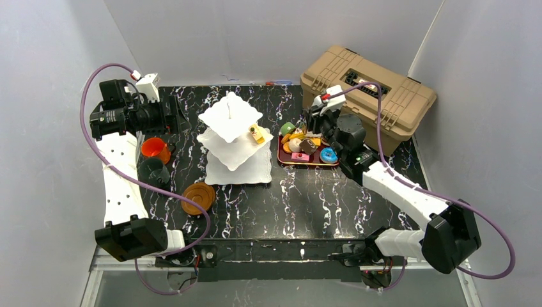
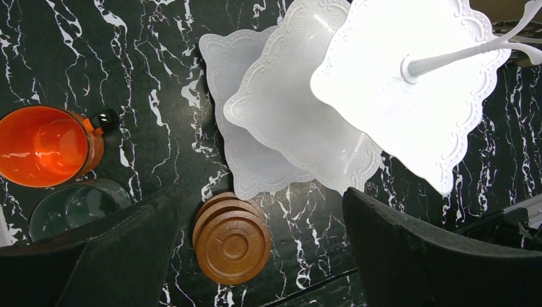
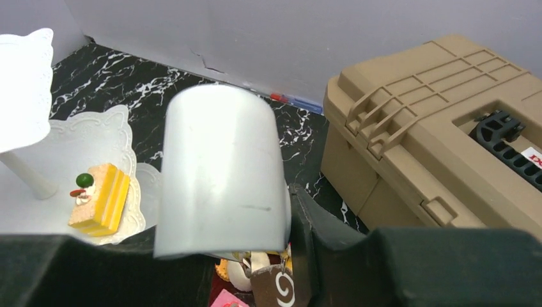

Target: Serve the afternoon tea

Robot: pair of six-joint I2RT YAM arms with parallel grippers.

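A white three-tier stand holds a yellow cake slice on its middle tier. My right gripper is above a red tray of toy sweets, including a blue doughnut and pink cake; a white rounded piece fills much of the right wrist view between its fingers, and whether it is gripped is unclear. My left gripper stands open over the left side, near an orange mug, a dark cup and stacked wooden coasters.
A large tan case sits at the back right, close behind the tray. The front middle of the marble table is clear. Walls close in at the back and sides.
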